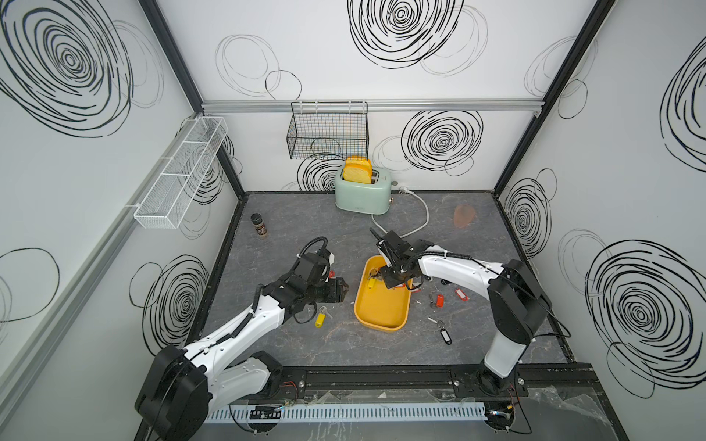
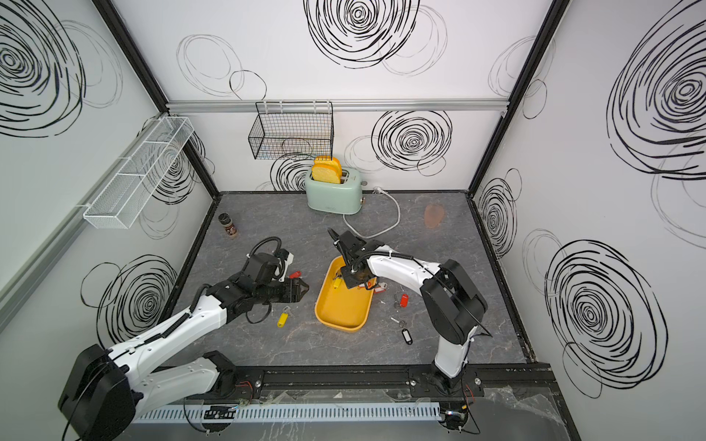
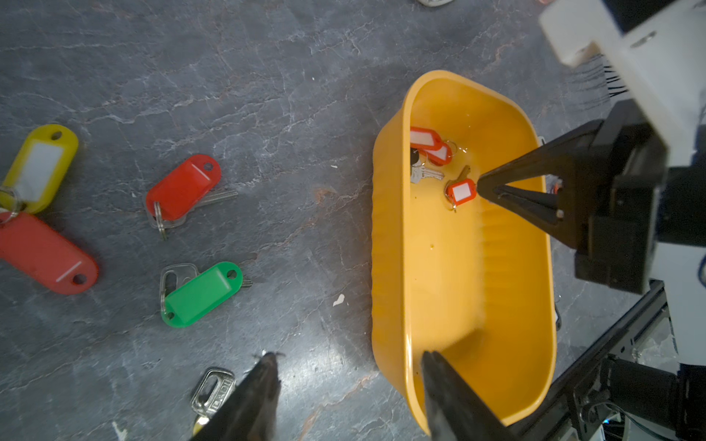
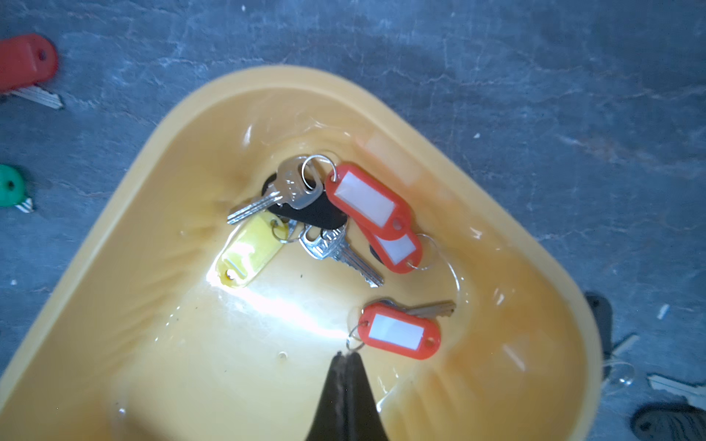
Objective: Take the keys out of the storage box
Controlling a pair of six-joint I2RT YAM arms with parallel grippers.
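The yellow storage box (image 1: 381, 308) stands mid-table. At its far end lie several keys with tags: a yellow tag (image 4: 246, 253), a silver key (image 4: 342, 257), overlapping red tags (image 4: 364, 198) on a black one, and a separate red-tagged key (image 4: 397, 330). My right gripper hangs over the box, shut with nothing visible between its fingers, its tips near the separate red tag. My left gripper is open above the table at the box's left side, nothing between its fingers.
Loose keys with red (image 3: 180, 187), yellow (image 3: 40, 169) and green (image 3: 206, 294) tags lie left of the box; others lie right of it. A toaster (image 1: 362, 192), its cord and a spice jar (image 1: 259, 225) stand at the back.
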